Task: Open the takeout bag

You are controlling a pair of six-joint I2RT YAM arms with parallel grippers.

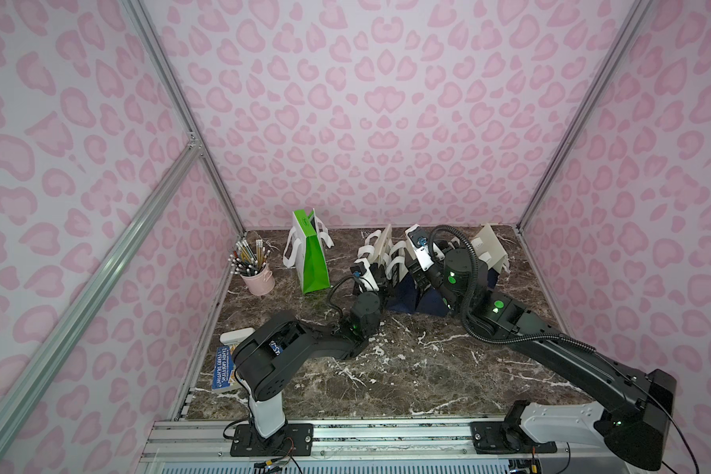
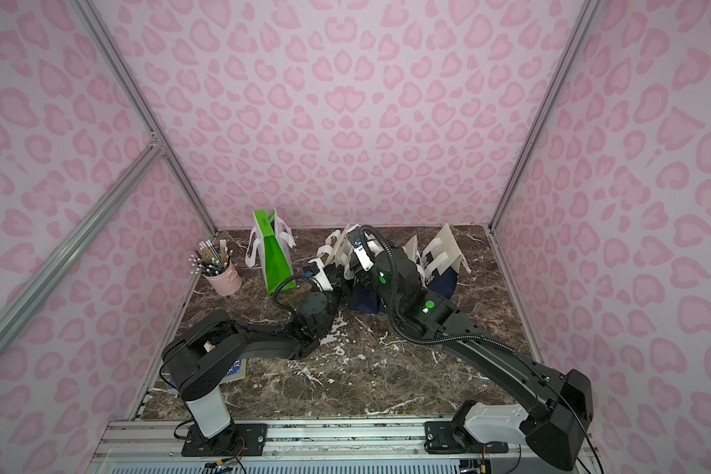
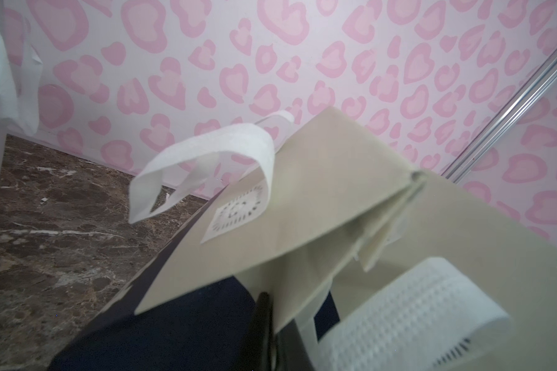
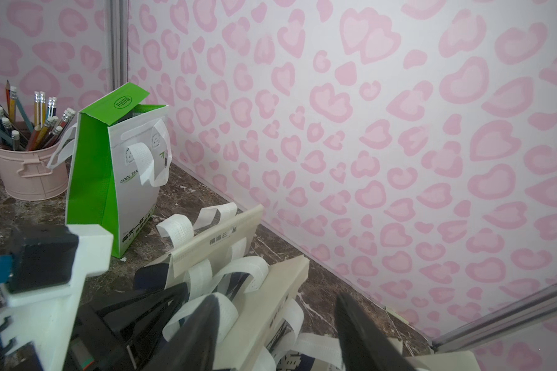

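Several takeout bags with dark blue bodies, cream tops and white strap handles stand in a row at the back middle. The leftmost bag (image 4: 216, 241) has my left gripper (image 1: 386, 283) low at its side, shut. In the left wrist view a cream side fold runs down to the dark fingers (image 3: 263, 327); whether paper is pinched there is unclear. My right gripper is open, above the middle bag (image 4: 269, 303), whose cream top and loose straps show between its spread fingers. Another cream-topped bag (image 1: 491, 246) stands at the right, partly behind my right arm.
A green and white bag (image 1: 312, 260) stands left of the row, near a pink pencil bucket (image 1: 259, 282). A blue book (image 1: 223, 368) and a white object (image 1: 236, 335) lie at the left edge. The front middle of the marbled table (image 1: 426, 379) is clear.
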